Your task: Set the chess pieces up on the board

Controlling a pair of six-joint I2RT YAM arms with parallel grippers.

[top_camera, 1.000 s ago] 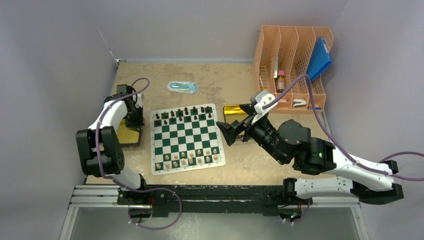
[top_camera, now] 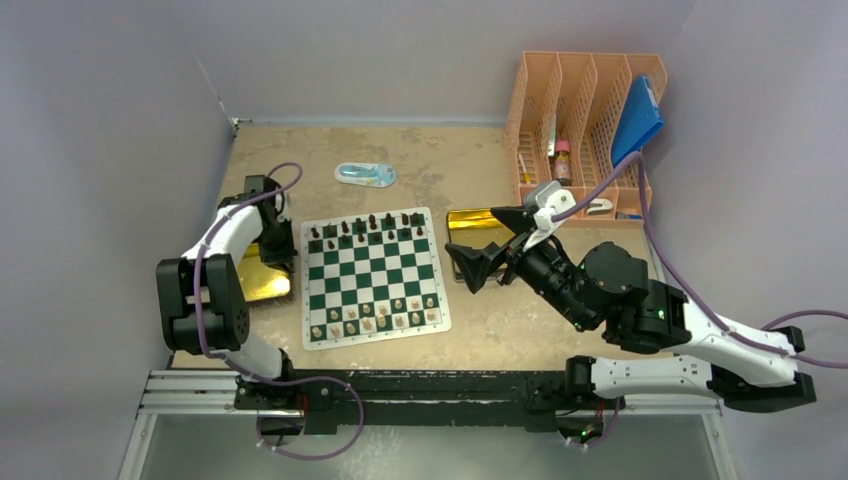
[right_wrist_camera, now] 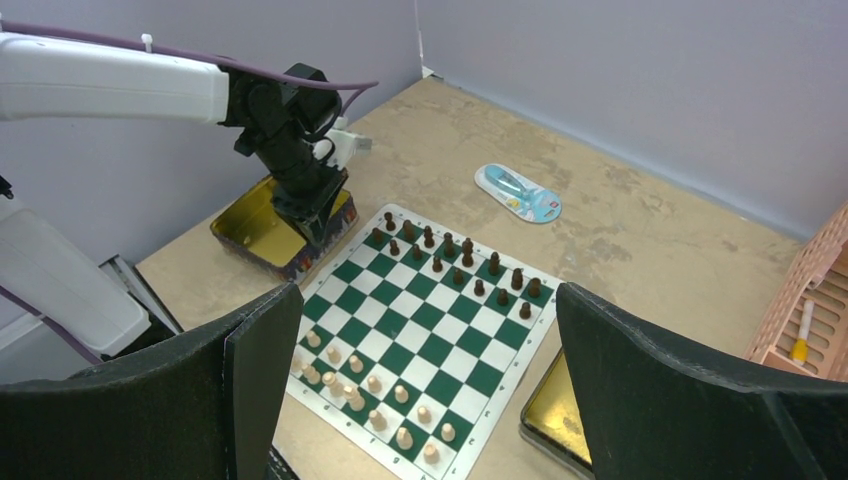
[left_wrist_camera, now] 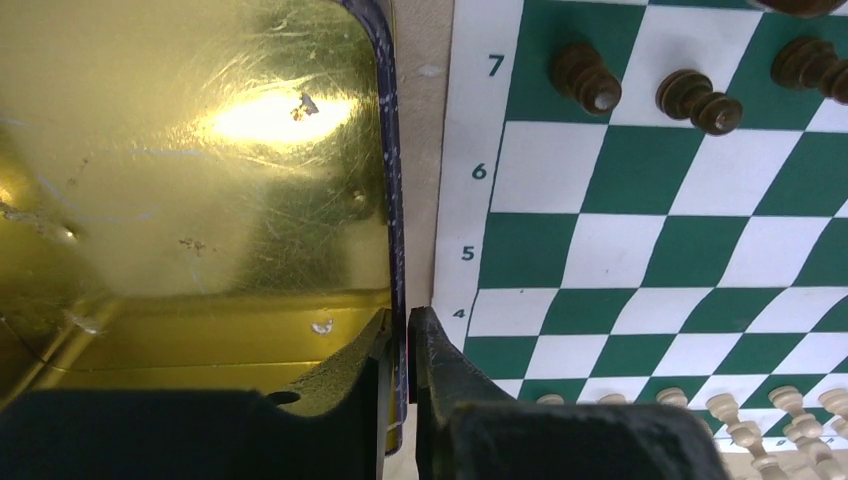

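The chessboard [top_camera: 370, 280] holds dark pieces [left_wrist_camera: 700, 100] along its back rows and light pieces [right_wrist_camera: 354, 396] along its front rows. My left gripper is narrowly open over the right edge of the gold tray [left_wrist_camera: 180, 200] left of the board, the tray's rim showing between its fingertips; contact is unclear. That tray's visible floor is empty. My right gripper stands open with nothing between its fingers, raised to the right of the board near a second gold tray [right_wrist_camera: 560, 420].
A peach organiser [top_camera: 535, 100] with bottles and a blue folder stands at the back right. A blue blister pack [top_camera: 365, 174] lies behind the board. Walls bound the back and sides; the table in front of the right tray is clear.
My left gripper has moved slightly right and toward the front, the tray edge appearing slightly shifted with it. The right arm has shifted rightward. The pieces look unchanged.
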